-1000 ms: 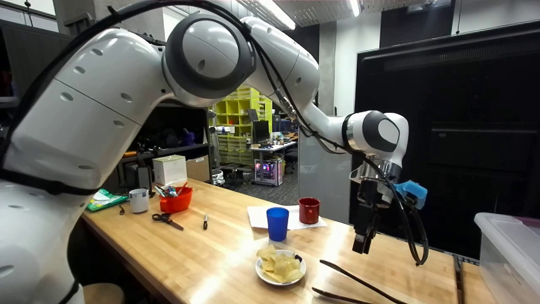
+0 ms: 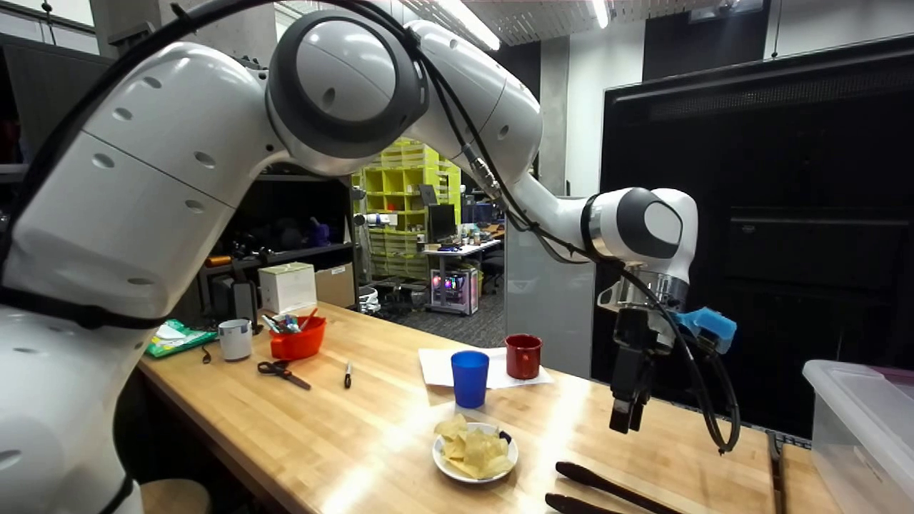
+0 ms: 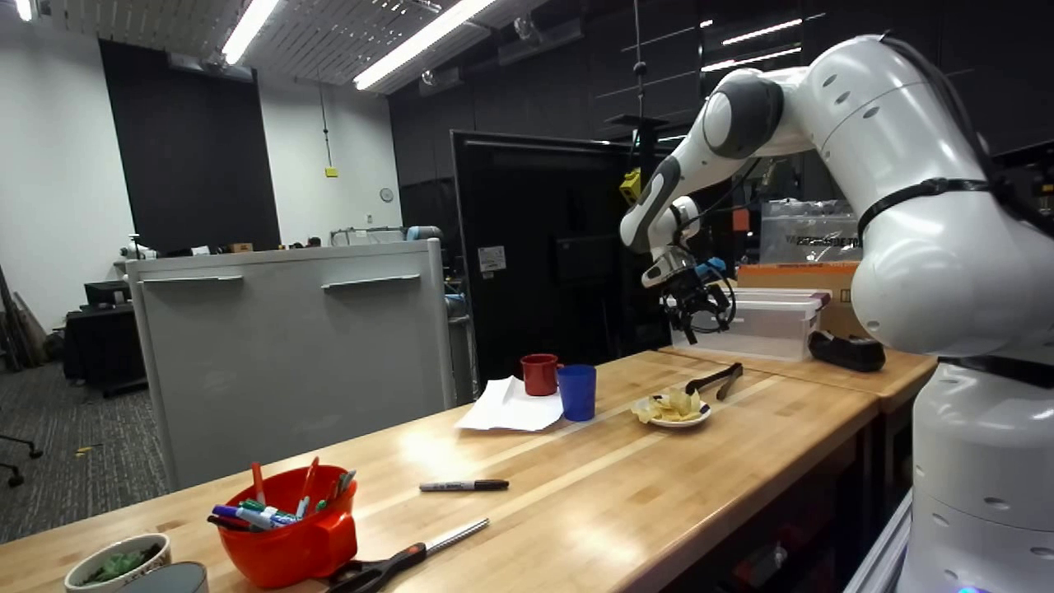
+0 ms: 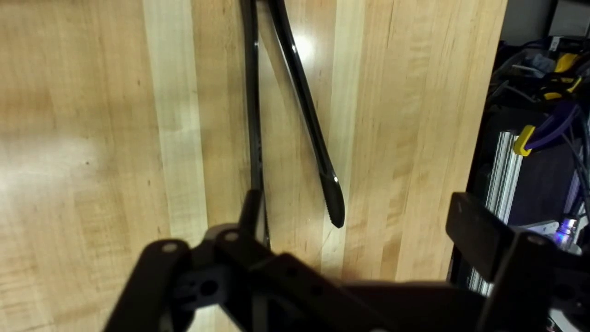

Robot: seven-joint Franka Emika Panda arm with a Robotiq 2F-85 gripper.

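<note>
Black tongs [image 4: 312,119] lie spread on the wooden table, also visible at the lower right of exterior view 1 [image 2: 613,487] and behind the plate in exterior view 2 [image 3: 729,381]. My gripper stands open above the table, its fingers wide apart and empty. In the wrist view one tong arm ends in the gap seen between the fingers, lower down; the left finger [image 4: 252,213] covers part of the other arm. A white plate [image 2: 443,465] holds chips [image 2: 473,451], with a blue cup [image 2: 469,380] behind it.
A red mug [image 2: 523,357] stands on white paper [image 2: 437,367]. Scissors [image 2: 283,373], a marker [image 3: 464,485] and a red pen holder [image 2: 297,340] lie toward the other end. A clear plastic bin [image 2: 844,420] stands beside the table's right part.
In exterior view 1 my gripper has shifted slightly right. The tongs have moved a little right and toward the camera. The plate, cup and mug have stayed put.
</note>
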